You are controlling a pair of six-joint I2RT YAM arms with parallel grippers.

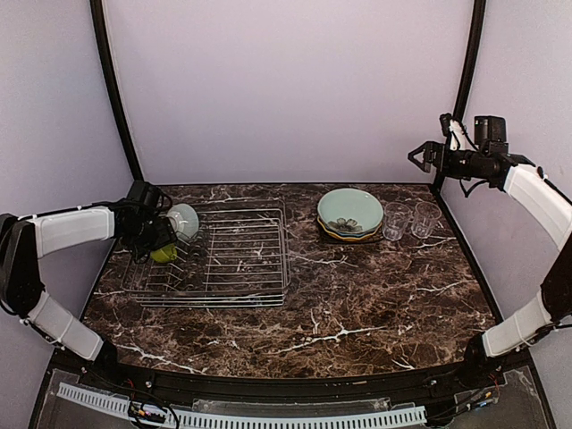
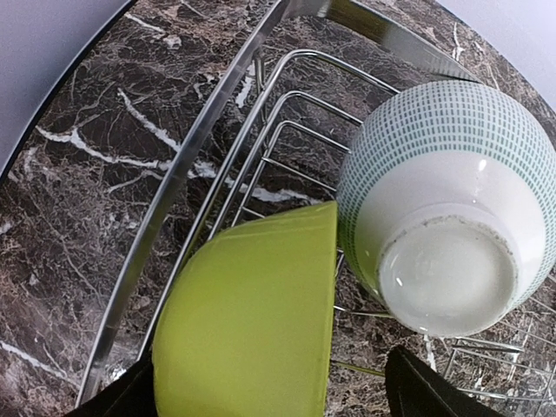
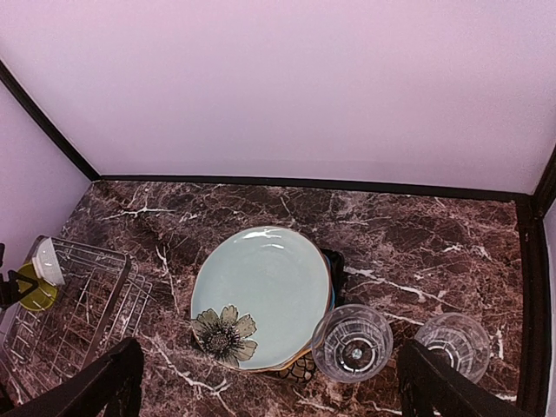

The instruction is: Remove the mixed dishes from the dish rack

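At the left end of the wire dish rack a yellow-green cup or bowl leans beside a white bowl with a teal dotted pattern, its base turned toward the left wrist camera. My left gripper is low over the green dish with fingers open. In the left wrist view its fingers lie on either side of that dish, and whether they touch it I cannot tell. Up at the right, clear of the counter, my right gripper is open and empty. Most of the rack is bare.
Right of the rack, a pale plate with a grey flower tops a stack of plates. Two clear glasses stand beside it. The counter's front middle is free. Walls bound the left, right and back.
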